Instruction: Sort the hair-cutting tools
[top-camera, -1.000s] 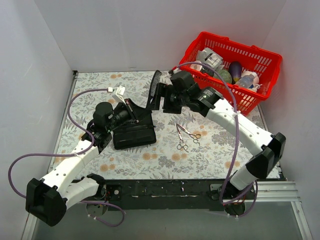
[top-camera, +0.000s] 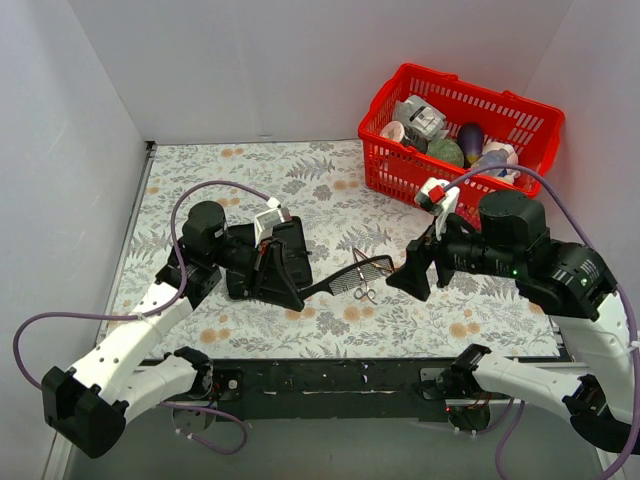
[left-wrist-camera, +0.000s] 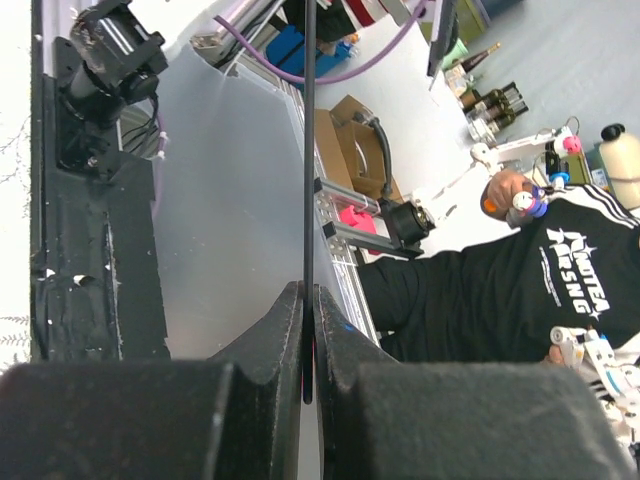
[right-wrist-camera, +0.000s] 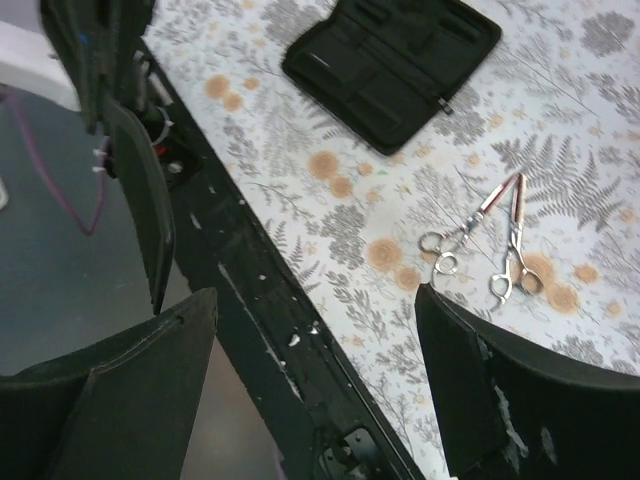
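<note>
My left gripper (top-camera: 298, 300) is shut on the handle end of a black comb (top-camera: 345, 279), which points right toward my other gripper. Edge-on, the comb (left-wrist-camera: 309, 180) stands as a thin dark strip in the left wrist view. My right gripper (top-camera: 408, 285) is open and empty, just beyond the comb's far end. Two pairs of scissors lie on the cloth: one silver pair (right-wrist-camera: 460, 232) and another (right-wrist-camera: 516, 245), close at their tips. From above, the comb partly covers them. A black zip case (right-wrist-camera: 400, 60) lies unfolded, partly hidden behind the left arm in the top view.
At the back right stands a red basket (top-camera: 385, 165) holding bottles and other items. The flowered cloth (top-camera: 290, 175) is bare at the back middle and along the front. A dark rail (top-camera: 330, 380) runs along the front edge.
Held throughout in my left gripper, the comb has swung from pointing back to pointing right, nearer the front. My right gripper has moved rightward and toward the front.
</note>
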